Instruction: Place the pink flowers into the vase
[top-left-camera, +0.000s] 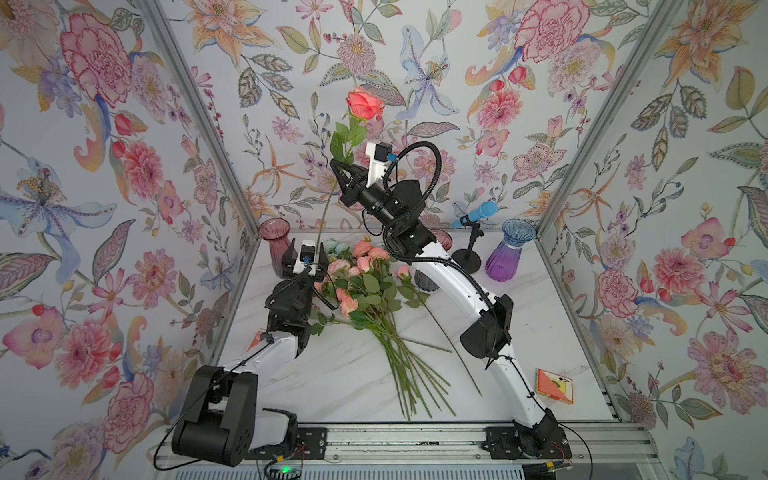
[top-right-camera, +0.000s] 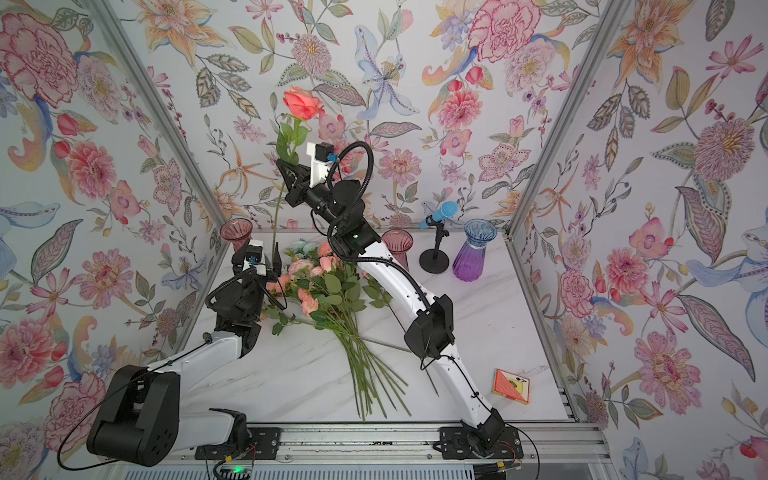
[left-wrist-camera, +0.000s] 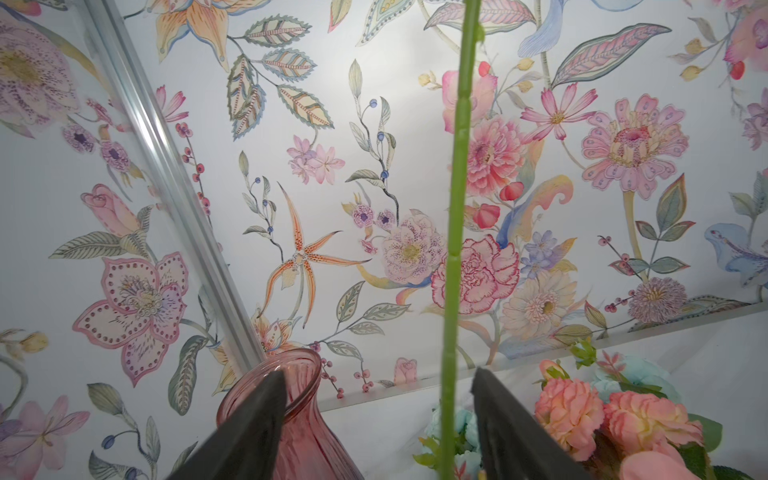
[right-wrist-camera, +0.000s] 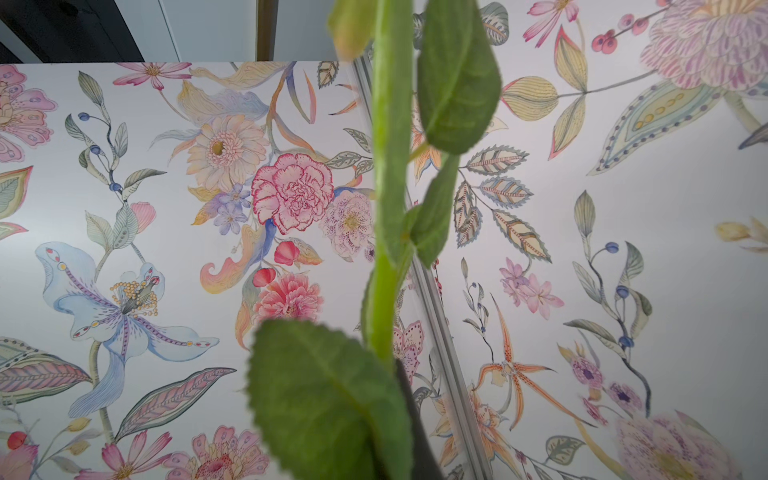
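A coral-pink rose (top-left-camera: 365, 103) stands upright high at the back, with its leaves (top-left-camera: 345, 141) below the bloom. My right gripper (top-left-camera: 337, 169) is shut on its green stem just under the leaves; in the right wrist view the stem (right-wrist-camera: 386, 200) and a large leaf (right-wrist-camera: 324, 396) hide most of the fingers. The stem (left-wrist-camera: 453, 280) runs down between the spread fingers of my left gripper (top-left-camera: 308, 254), which is open around it. Just behind and left of that gripper is a pink glass vase (top-left-camera: 275, 240).
Several pink flowers (top-left-camera: 364, 264) lie in a heap mid-table, stems toward the front. A second pink vase (top-right-camera: 397, 244), a black stand with a blue top (top-right-camera: 436, 240) and a purple vase (top-left-camera: 507, 252) stand farther right. A card box (top-left-camera: 554, 385) lies front right.
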